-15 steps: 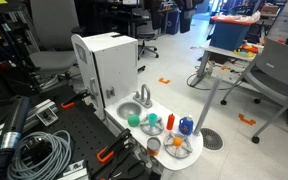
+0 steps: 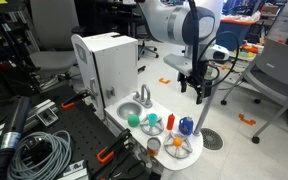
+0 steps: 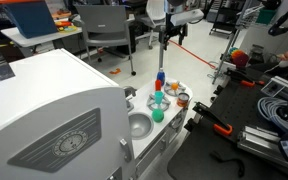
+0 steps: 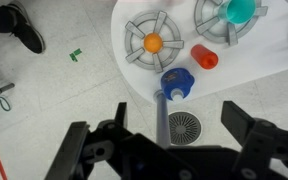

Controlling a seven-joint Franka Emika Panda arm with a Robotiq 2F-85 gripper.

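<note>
My gripper stands open in the wrist view, with nothing held between its fingers. In exterior view 1 the gripper (image 2: 196, 92) hangs well above the counter's far end. Below it, near the rounded counter edge, sits a blue object (image 4: 177, 82). A small red item (image 4: 204, 57) lies beside it, and an orange round thing (image 4: 153, 43) rests on one burner. On the other burner is a teal cup (image 4: 240, 10). A green ball (image 2: 134, 120) and a metal can (image 2: 153, 146) are closer to the sink.
A sink with a faucet (image 2: 145, 95) and a white cabinet (image 2: 109, 65) stand at the counter's other end. A grey post (image 4: 162, 118) rises beside the blue object. The floor around the drain (image 4: 185, 128) is clear. A black cart with coiled cable (image 2: 44, 155) flanks the counter.
The arm has come down from the top of exterior view 1 toward the counter's far end. Objects on the counter have not moved.
</note>
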